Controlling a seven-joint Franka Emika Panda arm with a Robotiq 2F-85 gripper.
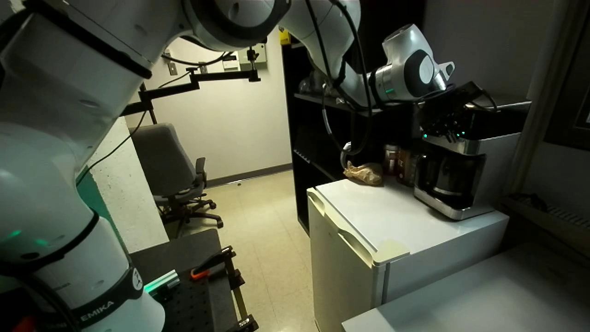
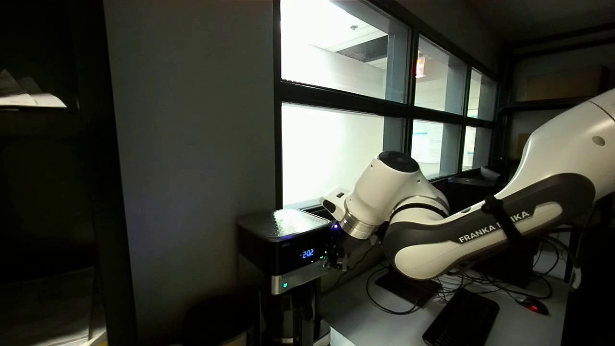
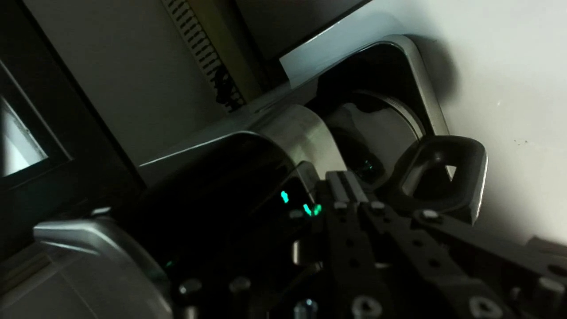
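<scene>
A black and silver coffee maker stands on the white fridge. My gripper is at its front panel, just above the silver band; whether the tips touch the panel I cannot tell. In the wrist view the gripper is shut, nothing showing between its fingers, beside small green lights on the dark panel. The glass carafe sits in the machine, its black handle pointing outward. A lit clock display and a green-lit button show on the front in exterior view 2.
A crumpled brown bag and jars stand left of the coffee maker on the fridge top, whose front part is clear. Behind the bag rises a dark shelf. A keyboard and cables lie on the desk.
</scene>
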